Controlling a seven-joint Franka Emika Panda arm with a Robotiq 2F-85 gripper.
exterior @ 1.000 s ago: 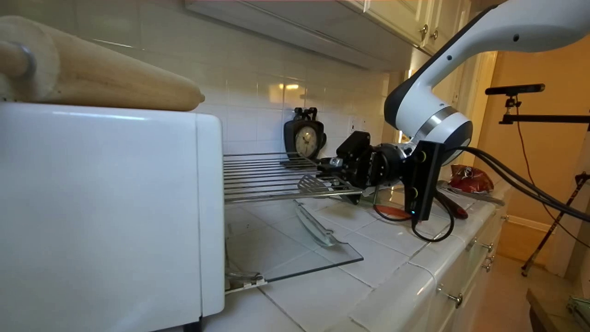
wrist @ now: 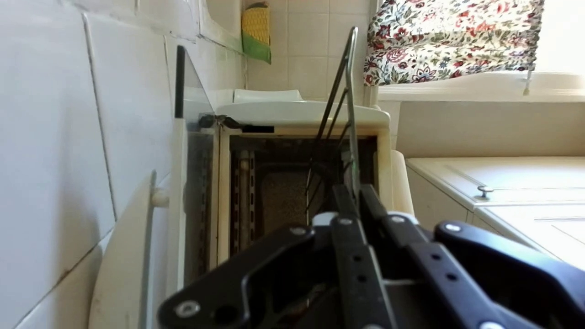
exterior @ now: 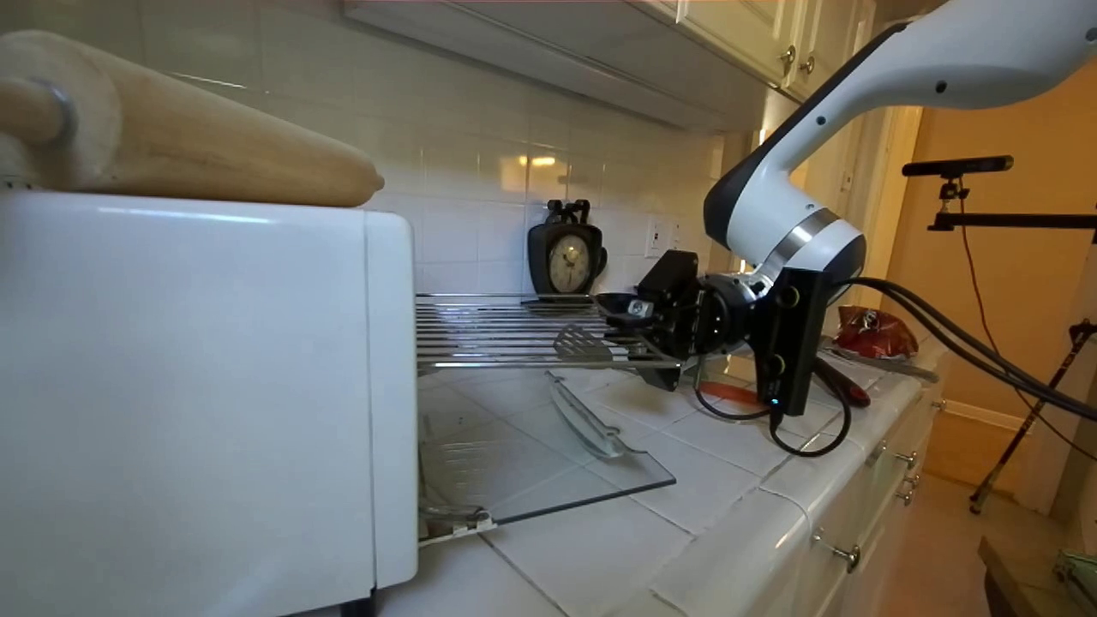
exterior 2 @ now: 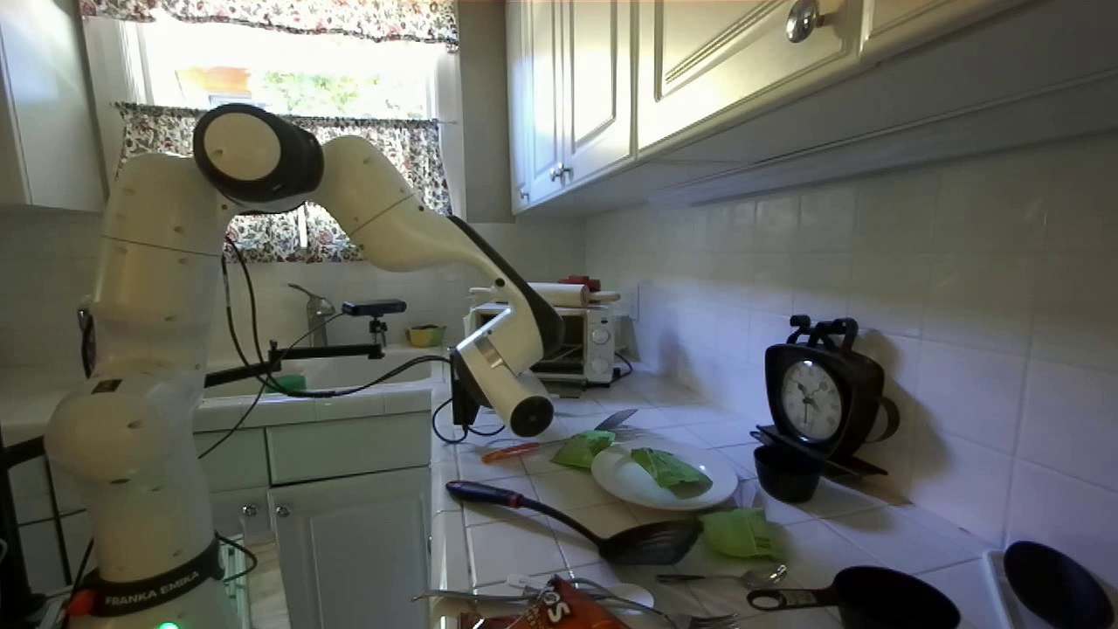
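A wire rack point(exterior: 494, 331) juts out of the white toaster oven point(exterior: 206, 401) over its lowered glass door point(exterior: 545, 468). At the rack's outer end my gripper point(exterior: 622, 320) is shut on it. Seen from the wrist, the rack point(wrist: 352, 109) runs edge-on from between the fingers of my gripper toward the dark oven opening point(wrist: 285, 197). How far the rack's inner end reaches into the oven is hidden by the oven's side in exterior view 1. In exterior view 2 the arm's wrist covers the gripper.
A rolling pin point(exterior: 236, 139) lies on the oven. Behind the rack, against the tiled wall, stands a black clock point(exterior: 567, 257). On the counter are a white plate point(exterior 2: 618, 477), a black slotted turner point(exterior 2: 650, 542) and a small black pan point(exterior 2: 891, 599).
The arm has shifted slightly, and the rack's tilt has changed so that it looks more level and edge-on. My gripper keeps its hold on the rack.
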